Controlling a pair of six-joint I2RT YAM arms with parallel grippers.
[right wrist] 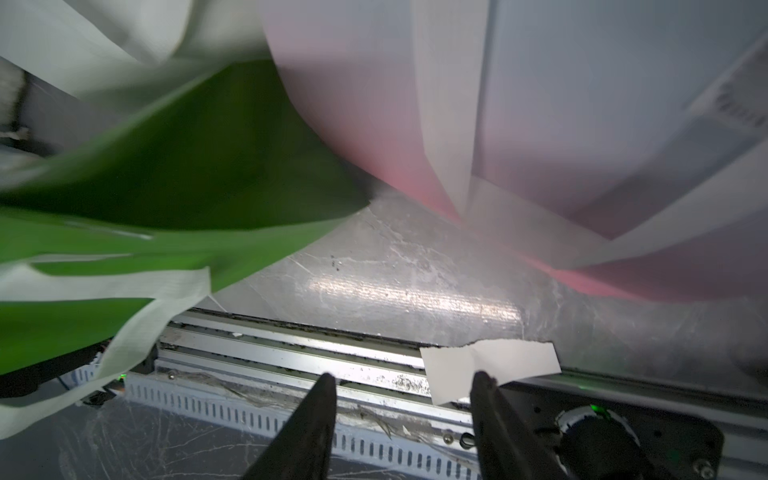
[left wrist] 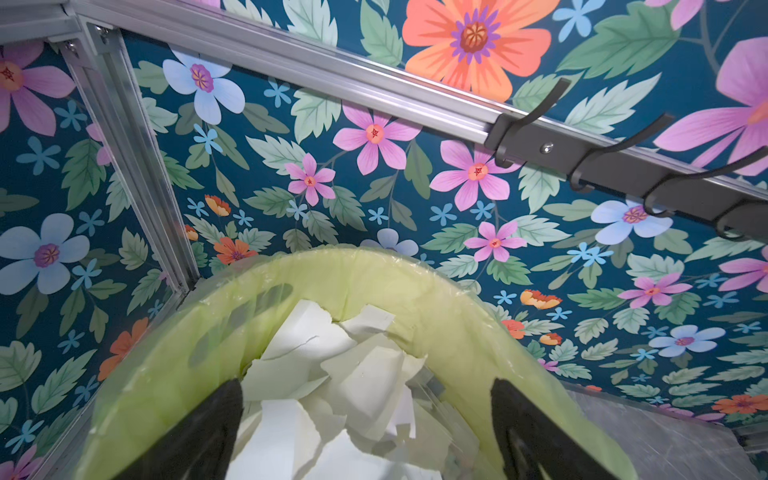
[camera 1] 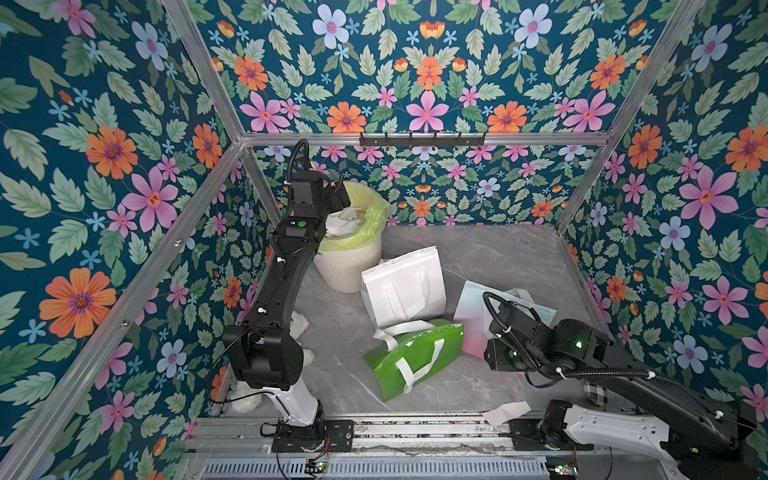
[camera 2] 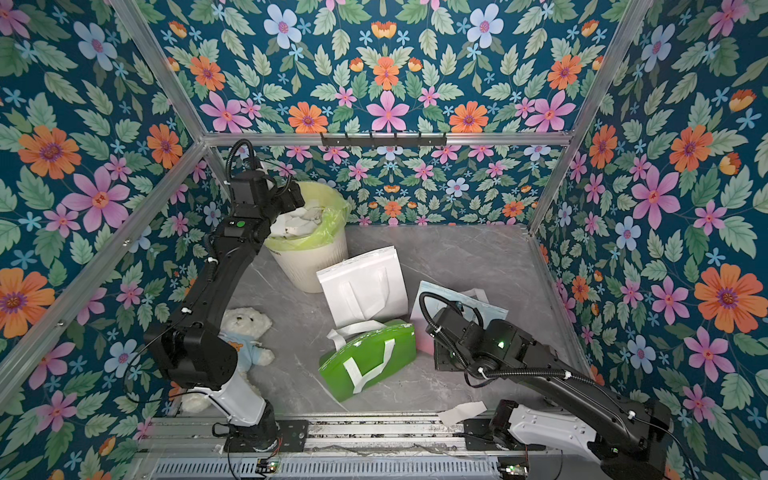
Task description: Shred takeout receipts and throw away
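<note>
Torn white paper pieces [left wrist: 364, 388] fill the yellow-lined bin [camera 1: 350, 264] at the back left. Over its mouth, my left gripper hangs open, its fingers apart above the scraps with nothing between them. A white scrap of paper [right wrist: 488, 366] with a torn edge lies on the metal rail at the table's front. My right gripper is part open and points down toward that scrap. In the right wrist view the scrap shows beyond and between its fingertips, and nothing is visibly held.
White [camera 1: 408, 284], green [camera 1: 420, 356] and pink-blue [camera 1: 472, 320] bags stand mid-table; the pink-blue one is partly behind my right arm. A teddy bear [camera 2: 246, 324] sits by the left arm. Bare table [camera 1: 496, 248] shows at the back right.
</note>
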